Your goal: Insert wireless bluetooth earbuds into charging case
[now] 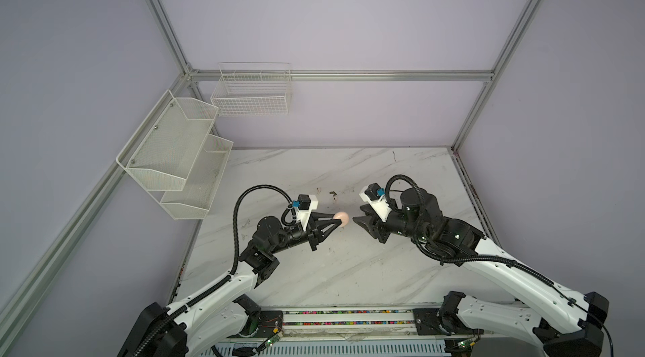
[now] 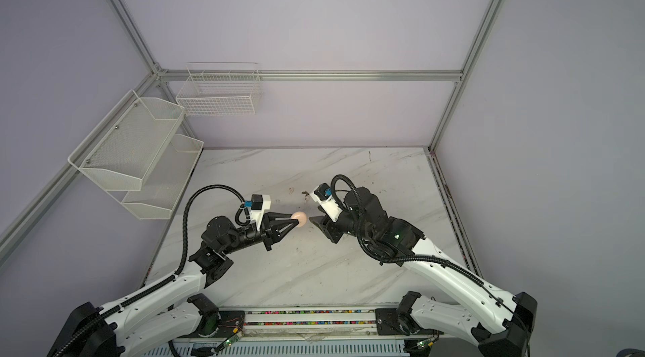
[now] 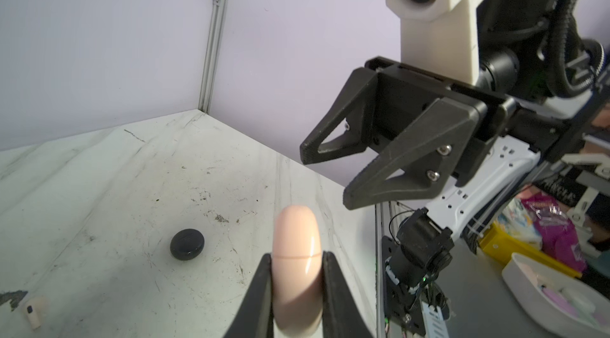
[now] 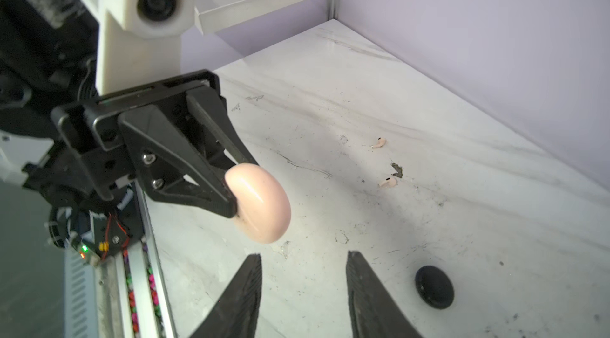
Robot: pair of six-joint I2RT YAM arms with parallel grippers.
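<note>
A peach-pink rounded charging case (image 3: 297,268) is pinched between the fingertips of my left gripper, held above the table with its lid closed. Facing it from the right is my right gripper, its fingers parted and nothing between them; its fingertips (image 4: 251,271) do not touch the case. Two small pale pink earbuds lie on the table in the right wrist view: the farther earbud (image 4: 379,142) and the nearer earbud (image 4: 387,182), beside a dark mark. In the left wrist view, one earbud (image 3: 33,313) shows at lower left.
A black round disc (image 4: 434,287) lies on the marble table (image 1: 322,276). White mesh shelves (image 1: 178,155) hang on the left wall and a wire basket (image 1: 252,93) at the back. The table's far half is mostly clear.
</note>
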